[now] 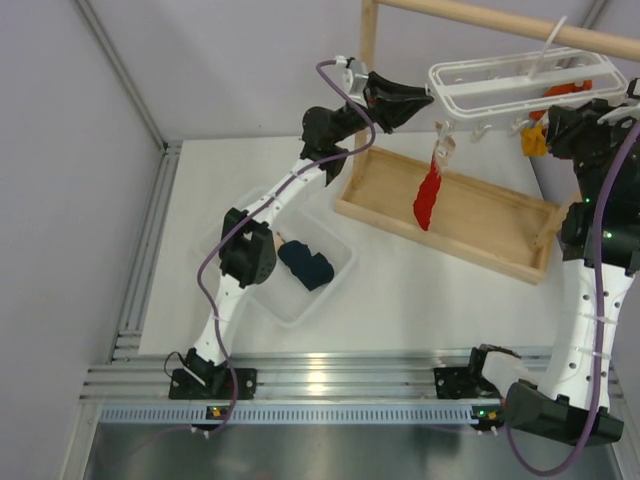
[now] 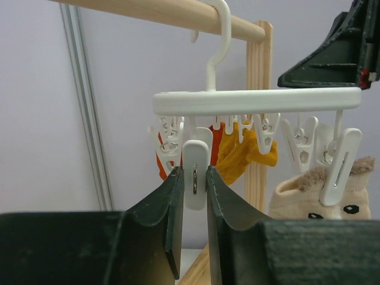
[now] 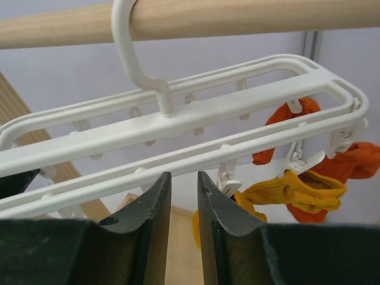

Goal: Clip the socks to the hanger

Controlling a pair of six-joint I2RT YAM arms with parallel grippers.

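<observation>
The white hanger [image 1: 500,88] hangs by its hook from a wooden rail. At its left end my left gripper is shut on a white clip [image 2: 195,155]. A red sock [image 1: 427,198] with a beige cuff [image 2: 320,199] hangs from the hanger near that end, its cuff at a clip. Yellow [image 3: 297,191] and orange-red [image 3: 350,161] socks hang toward the right end. My right gripper is part open beside the hanger, with nothing seen between its fingers. A dark sock [image 1: 305,265] lies in the bin.
The clear plastic bin [image 1: 335,240] stands on the table at left, partly under my left arm. The wooden rail [image 2: 154,13] runs above the hanger, and the stand's base [image 1: 500,215] lies below. Table space in front of the base is free.
</observation>
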